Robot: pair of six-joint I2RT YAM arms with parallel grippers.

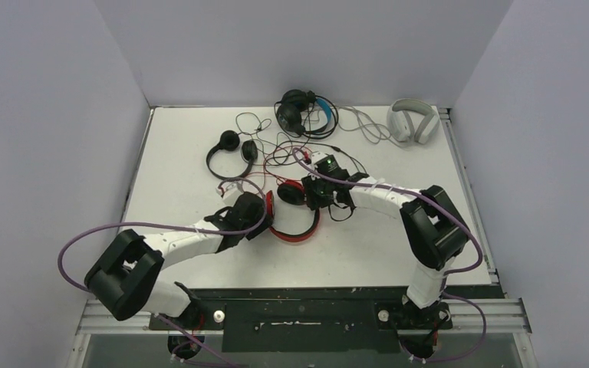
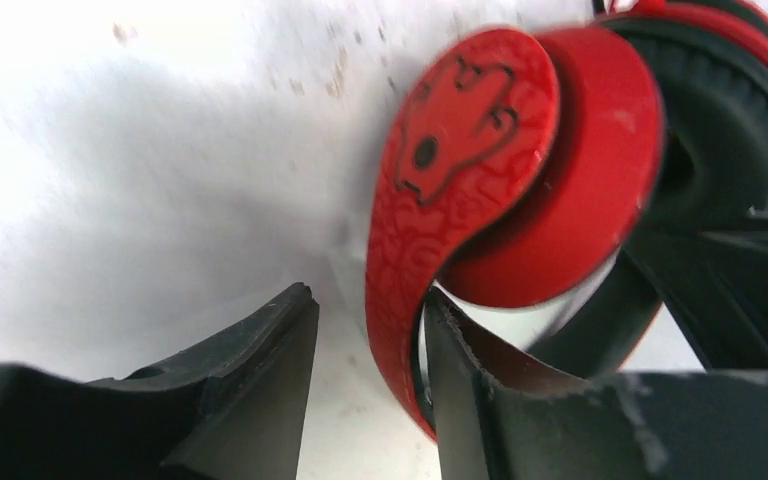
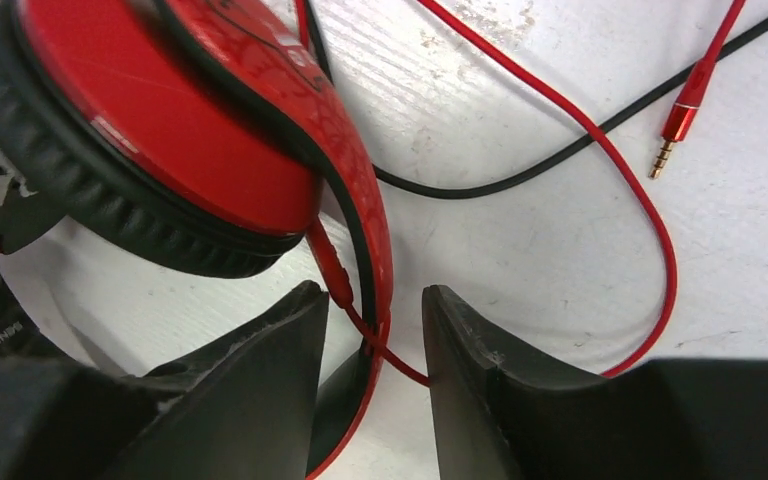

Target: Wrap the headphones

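Note:
Red-and-black headphones (image 1: 294,238) lie mid-table, band curved toward the front edge. One black-padded cup (image 1: 291,193) shows between my arms. In the left wrist view, the red band's side (image 2: 395,310) passes between the left gripper's (image 2: 370,300) fingers, near the right one, with table showing on its other side. In the right wrist view, the other band side (image 3: 378,270) and a thin red cable (image 3: 390,357) run between the right gripper's (image 3: 372,292) fingers, with gaps at either side. Both grippers' fingers stand apart; whether they press on anything is unclear.
Small black headphones (image 1: 230,141) lie at the left. Black-and-blue headphones (image 1: 295,115) and white headphones (image 1: 414,121) sit at the back. Tangled cables (image 1: 280,146) spread behind the red pair; a red plug (image 3: 680,120) lies loose. The front right table is clear.

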